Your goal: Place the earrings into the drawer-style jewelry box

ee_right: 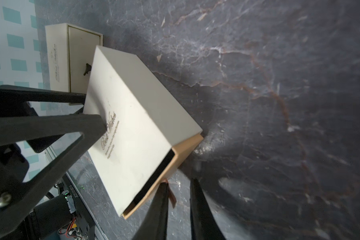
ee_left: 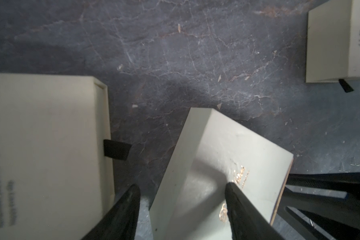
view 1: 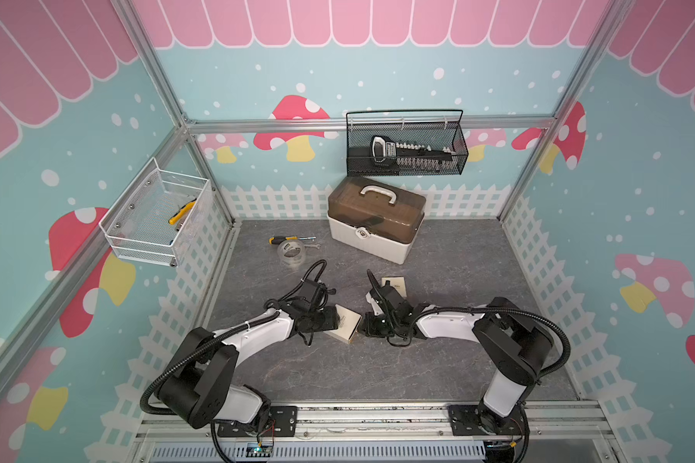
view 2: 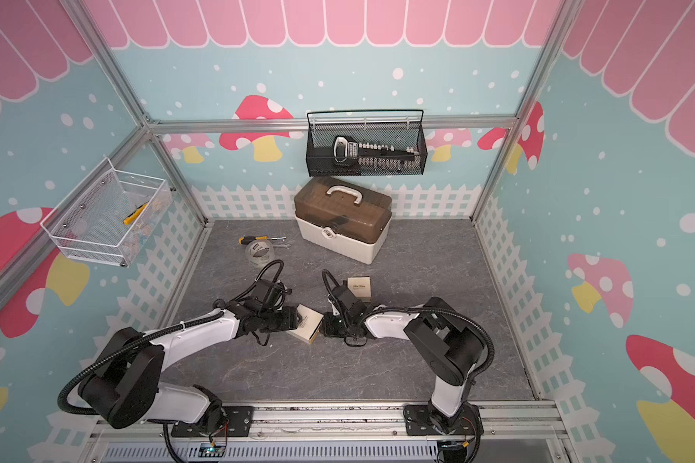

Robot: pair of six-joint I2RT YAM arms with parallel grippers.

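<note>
A cream jewelry box (ee_right: 128, 132) with gold lettering and a ribbon tab at its open edge lies between the grippers. My left gripper is over it, fingers part open, one finger on or above its top; contact is unclear. My right gripper is shut at the box's tab edge; whether the ribbon is between its fingertips cannot be told. A second cream box (ee_left: 44, 152) with a black tab is at left in the left wrist view, another (ee_left: 336, 44) at top right. No earrings are visible.
A brown-lidded case (view 1: 374, 223) stands at the back, with a screwdriver (view 1: 282, 240) and tape roll (view 1: 291, 253) to its left. Black (view 1: 407, 166) and white (view 1: 150, 231) wire baskets hang on the walls. The right of the table is clear.
</note>
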